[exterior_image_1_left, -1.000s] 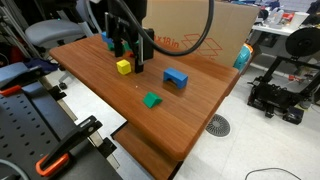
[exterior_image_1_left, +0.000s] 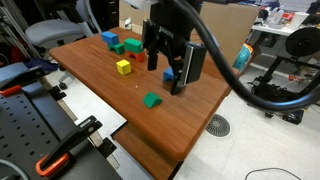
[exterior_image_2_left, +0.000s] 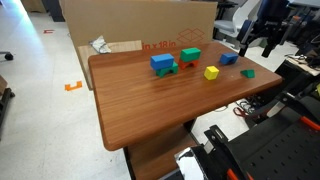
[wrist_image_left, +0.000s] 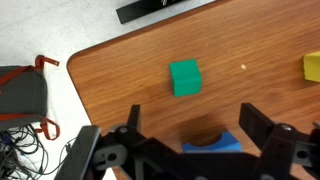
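My gripper (exterior_image_1_left: 165, 70) is open above the table, its two dark fingers spread with nothing between them. A small green block (exterior_image_1_left: 152, 100) lies on the wooden table near its front edge, below the gripper and apart from it. The wrist view has this green block (wrist_image_left: 185, 77) near the middle, just beyond the gap between the fingertips. A blue block (wrist_image_left: 212, 143) sits close to the fingers and is partly covered by them. In exterior view 2, the gripper (exterior_image_2_left: 254, 49) hangs over the right end of the table.
A yellow block (exterior_image_2_left: 211, 72) stands farther along the table. Past it, a blue block (exterior_image_2_left: 162, 61) rests on green pieces, with another green block (exterior_image_2_left: 191, 54) nearby. Bare wood (exterior_image_2_left: 135, 100) stretches across the near half. A cardboard panel (exterior_image_2_left: 166, 22) borders the back.
In exterior view 1, my gripper has moved right, from near the yellow block to near the blue and green blocks. The fingers stay open, and the blocks appear unmoved.
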